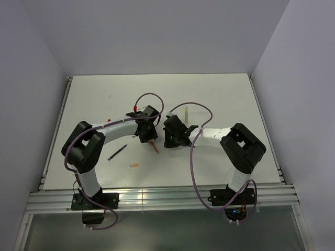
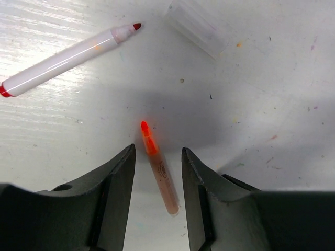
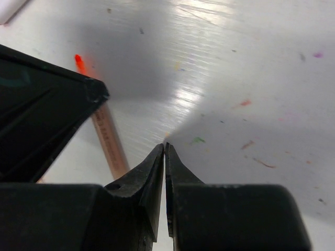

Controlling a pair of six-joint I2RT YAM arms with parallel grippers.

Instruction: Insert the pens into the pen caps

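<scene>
An orange pen (image 2: 162, 178) with a bright orange tip lies on the table between the parted fingers of my left gripper, which is open. In the top view the same pen (image 1: 154, 147) reaches out from under the left gripper (image 1: 151, 139). My right gripper is shut, its fingertips together over bare table, with nothing showing between them. It stands just right of the orange pen (image 3: 109, 136). A short orange piece, perhaps a cap (image 1: 134, 165), lies nearer the front. A dark pen (image 1: 118, 152) rests at the left.
A white red-tipped marker (image 2: 63, 61) and a clear plastic piece (image 2: 196, 26) lie beyond the left gripper. A yellow pen (image 1: 186, 115) is behind the right arm, a small red piece (image 1: 109, 120) behind the left. The grippers are close together; the table's right side is clear.
</scene>
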